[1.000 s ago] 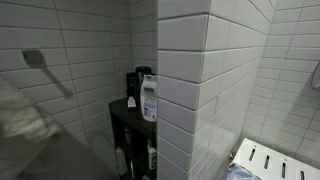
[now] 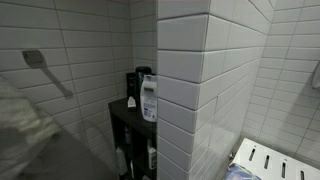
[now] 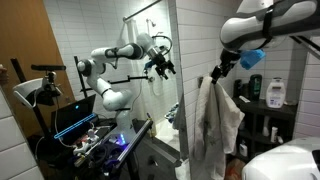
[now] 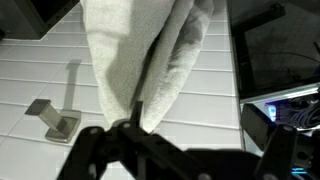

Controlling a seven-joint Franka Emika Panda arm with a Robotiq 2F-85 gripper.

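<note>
A pale grey towel (image 3: 212, 130) hangs in folds beside the tiled wall in exterior view 2. My black gripper (image 3: 224, 72) is close to its upper part; whether they touch cannot be told there. In the wrist view the towel (image 4: 125, 45) fills the upper left, and its lower edge comes near one finger. The gripper stands open, with white tile showing between its fingers. A square metal wall hook (image 4: 60, 120) is at the left of that view, bare. The blurred pale cloth (image 2: 20, 130) at the left edge of exterior view 1 appears to be the towel.
A black shelf (image 2: 133, 118) carries a white bottle (image 2: 149, 98) and dark containers (image 2: 134, 84). A tiled wall corner (image 2: 185, 90) stands out in front of it. A white slatted seat (image 2: 270, 162) is at the right. Exterior view 2 seems to include a mirror reflection of the arm.
The blurred cloth at the left edge of exterior view 1 has shifted very slightly. Everything else there looks the same.
</note>
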